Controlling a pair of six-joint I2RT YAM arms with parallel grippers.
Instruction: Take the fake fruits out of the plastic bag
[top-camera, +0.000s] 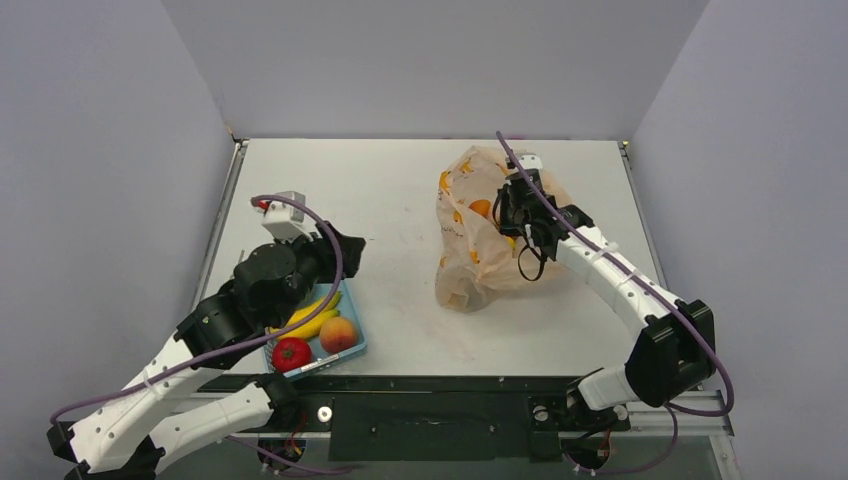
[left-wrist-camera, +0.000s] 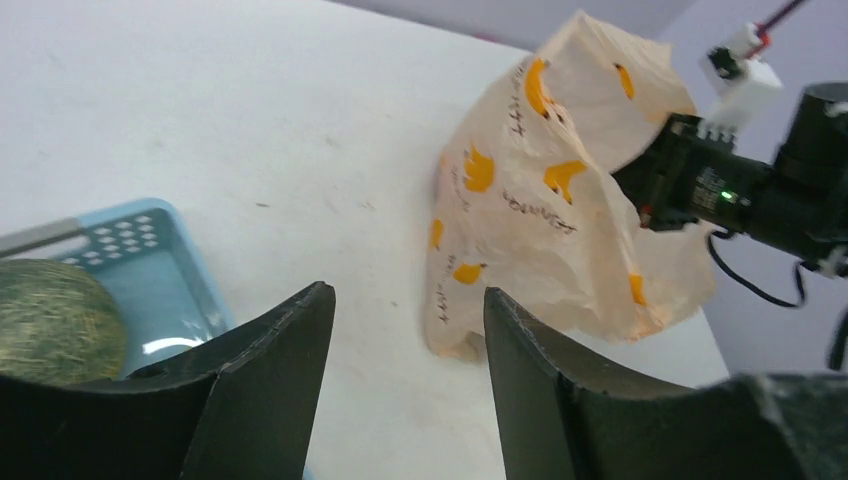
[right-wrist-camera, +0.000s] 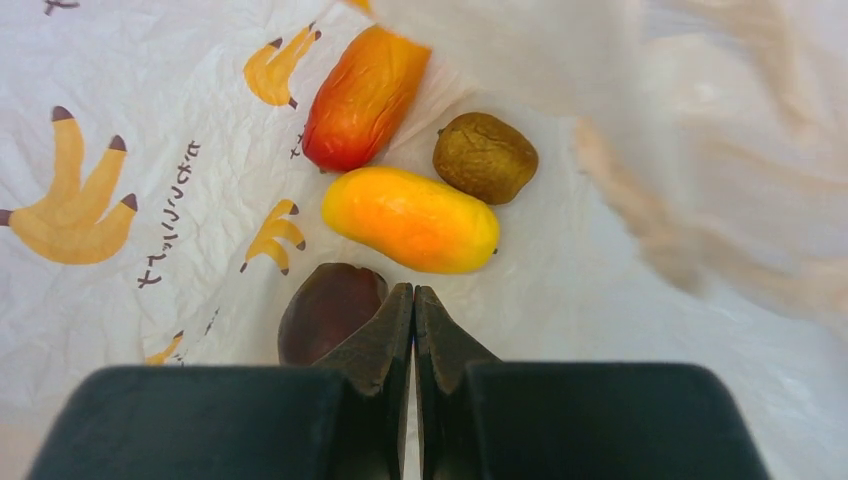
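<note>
The crumpled bag (top-camera: 465, 255) printed with bananas stands right of centre. My right gripper is shut above its inside, with no fruit between the fingers. Below it lie a red mango (right-wrist-camera: 365, 95), a brown kiwi-like fruit (right-wrist-camera: 485, 157), a yellow mango (right-wrist-camera: 410, 220) and a dark round fruit (right-wrist-camera: 325, 310). My left gripper is open above the table beside a blue basket (left-wrist-camera: 190, 280), nothing between its fingers. The basket holds a melon (left-wrist-camera: 50, 320), bananas (top-camera: 310, 325), a peach (top-camera: 338, 336) and a tomato (top-camera: 291, 354).
The table (top-camera: 380, 180) is clear at the back left and between basket and bag. Walls enclose the sides and back. The bag's loose rim hangs close beside my right gripper.
</note>
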